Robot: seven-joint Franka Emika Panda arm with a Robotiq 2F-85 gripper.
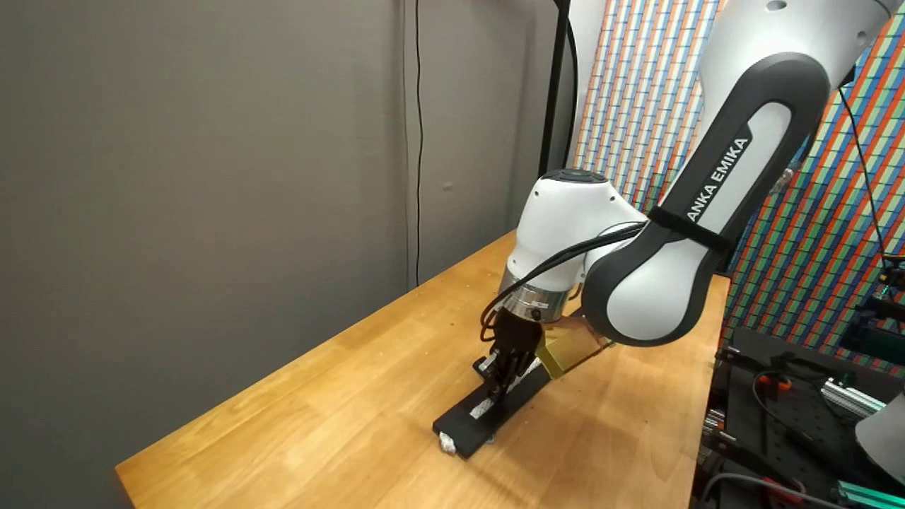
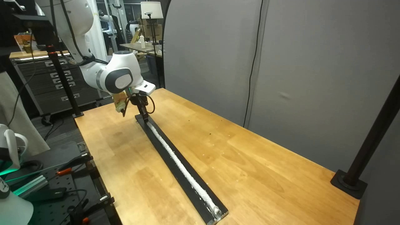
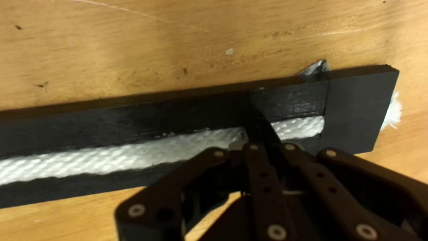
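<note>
A long black channel strip [image 2: 170, 159] lies on the wooden table, with a white braided rope [image 2: 176, 161] running along its groove. In the wrist view, the rope [image 3: 100, 160] disappears beneath my gripper and shows again on the other side, up to the black end piece [image 3: 355, 110]. My gripper is shut, its dark fingertips down at the groove near this end of the strip [image 1: 476, 420]. What lies between the fingers is too dark to make out. A frayed white rope end [image 3: 393, 112] sticks out past the end piece.
The wooden table [image 2: 262, 168] is clear on both sides of the strip. A grey wall panel [image 2: 318, 75] borders one long side, with a black post [image 2: 363, 150] at a corner. Clamps and tools lie beyond the other edge.
</note>
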